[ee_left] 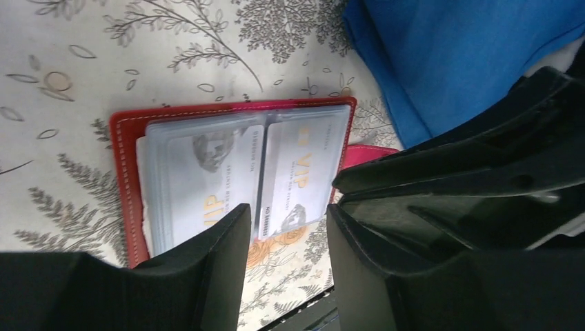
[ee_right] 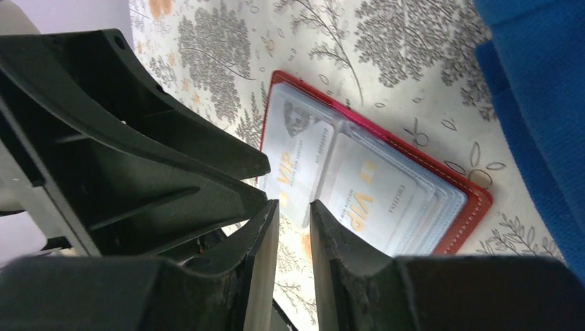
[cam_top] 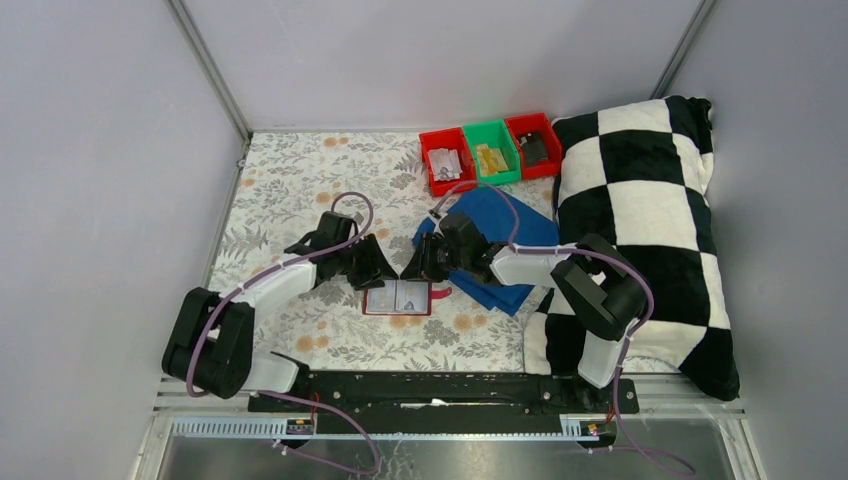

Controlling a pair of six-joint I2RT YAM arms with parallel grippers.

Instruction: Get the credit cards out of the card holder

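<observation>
The red card holder point(cam_top: 365, 309) lies open and flat on the patterned cloth, its two clear pages side by side. White VIP cards point(ee_left: 203, 179) show in the left page and another white VIP card point(ee_left: 303, 165) in the right page. Just above the holder is my left gripper, its fingers apart with nothing between them. My right gripper hovers close beside it, near the fold, with a narrower empty gap. In the top view both fingertips sit close together over the holder's far edge.
Behind, a red bin with white cards point(cam_top: 447, 165), a green bin point(cam_top: 492, 153) with yellow items and a red bin with dark items point(cam_top: 535, 147) stand in a row. A blue cloth point(cam_top: 515, 228) lies right of the holder; a checkered cushion point(cam_top: 640, 230) fills the right side.
</observation>
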